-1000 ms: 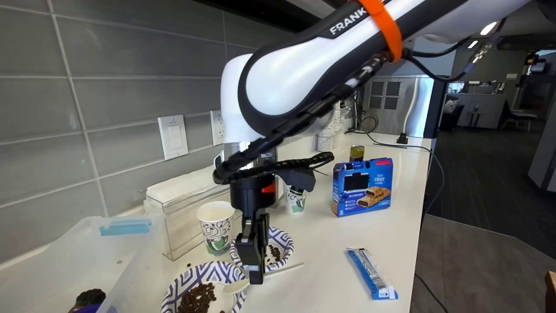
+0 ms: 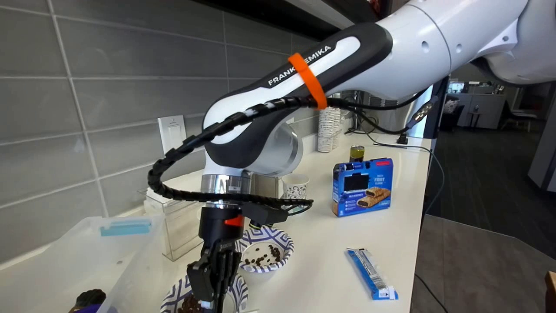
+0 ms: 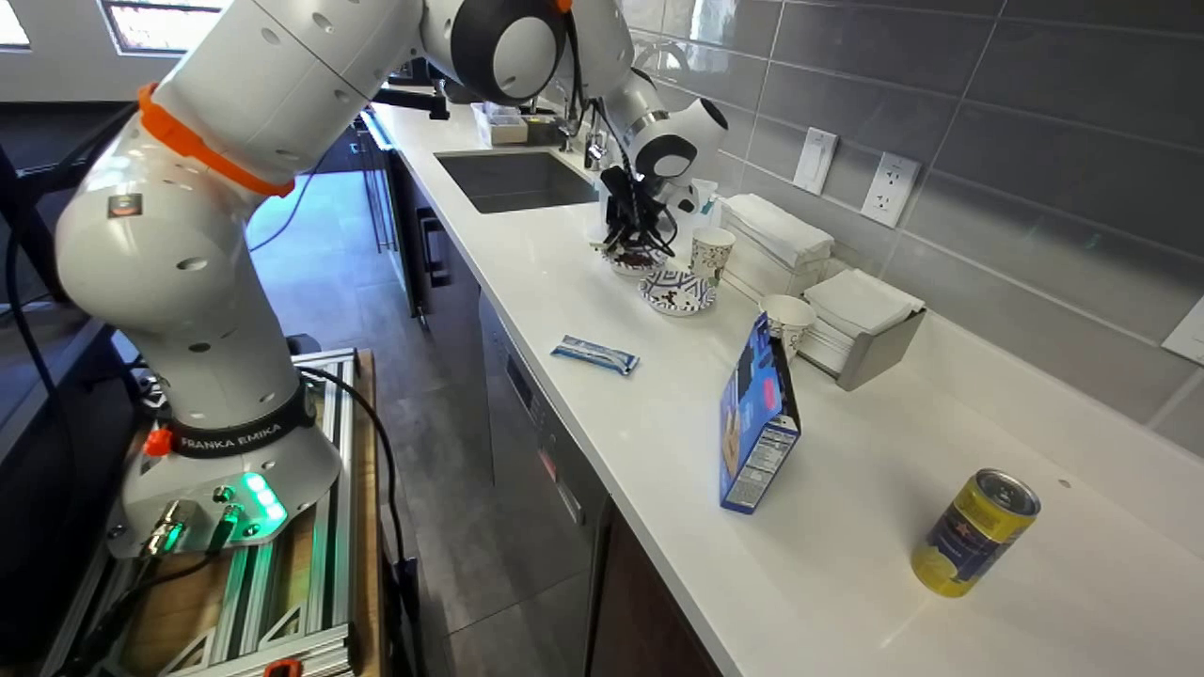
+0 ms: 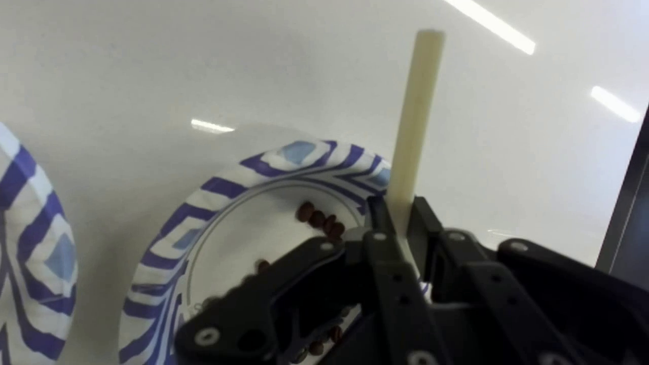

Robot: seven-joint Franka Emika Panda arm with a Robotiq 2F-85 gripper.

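My gripper (image 2: 211,305) is low over the nearer blue-patterned bowl (image 2: 177,292), which holds dark beans (image 2: 190,305). In the wrist view its fingers (image 4: 377,216) are shut on a pale spoon handle (image 4: 415,115), whose free end sticks out beyond them. The spoon's head is hidden behind the gripper there. Beneath the fingers show that bowl's rim (image 4: 204,194) and a few beans (image 4: 319,220). A second patterned bowl (image 2: 281,238) with scattered beans (image 2: 274,253) stands just behind the first. In exterior view 2 the gripper (image 3: 632,243) is far down the counter.
Paper cups (image 3: 711,250) and napkin holders (image 3: 863,322) line the wall side. A clear bin (image 2: 130,266) stands left of the bowls. A wrapped bar (image 2: 371,274), a blue snack box (image 2: 363,188) and a yellow can (image 3: 976,532) are farther off. The counter's middle is mostly bare.
The arm has moved left and lower in exterior view 1, from the spoon handle between the bowls to over the nearer bowl. The cup by the napkins is now covered by the arm.
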